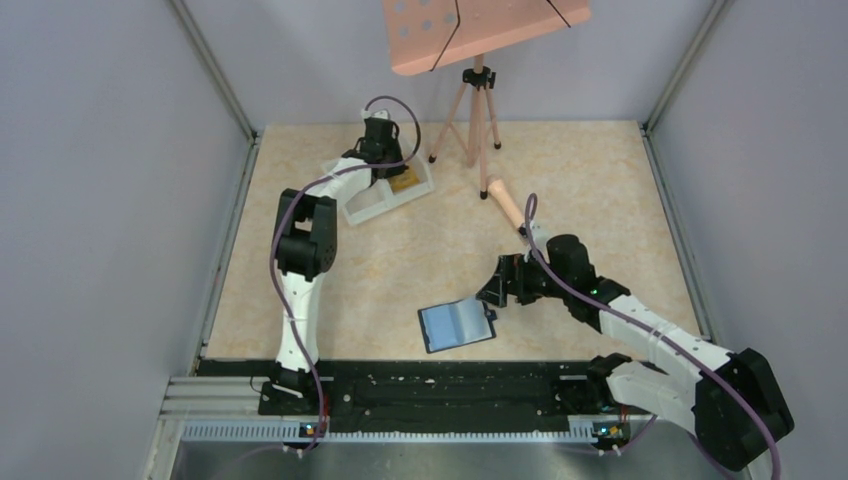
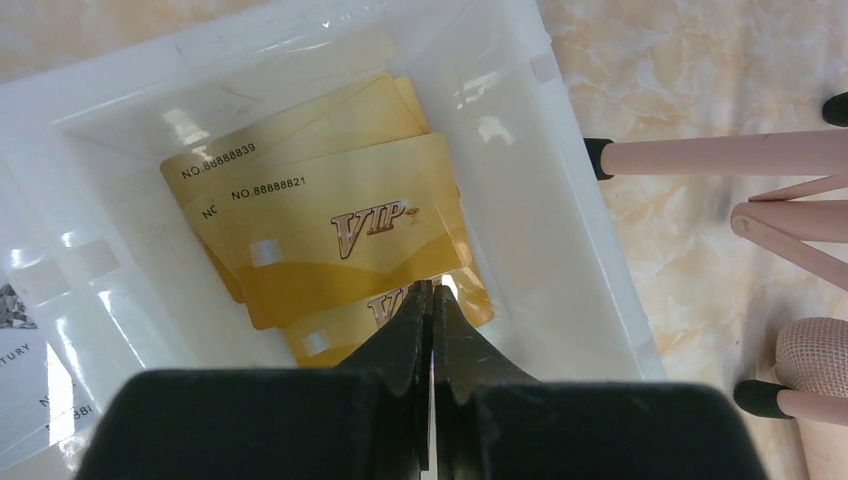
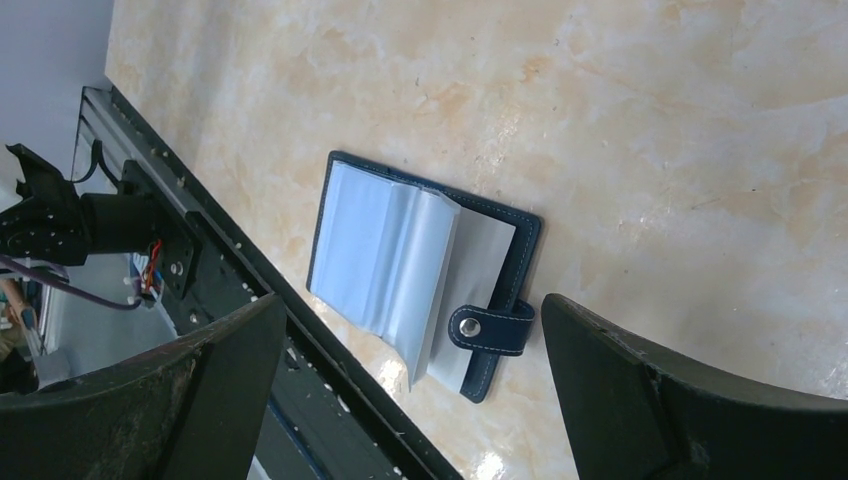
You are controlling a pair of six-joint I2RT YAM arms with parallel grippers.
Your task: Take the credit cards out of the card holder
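Observation:
The dark blue card holder [image 1: 457, 325] lies open on the table near the front edge. Its clear sleeves [image 3: 400, 250] stand partly raised in the right wrist view, and I see no printed card in them. My right gripper is open above the holder, nothing between its fingers. In the white box at the back left, several gold VIP cards [image 2: 340, 225] overlap in one compartment. Over that compartment my left gripper is shut, its tips in front of the lowest gold card [image 2: 325, 338]; no card shows held between them.
A divider splits the white box [image 1: 372, 208]; a silver card [image 2: 30, 390] lies in its other compartment. Right of the box stands a pink tripod [image 1: 480, 140], with a pink cylinder [image 1: 506, 205] near its foot. The middle of the table is clear.

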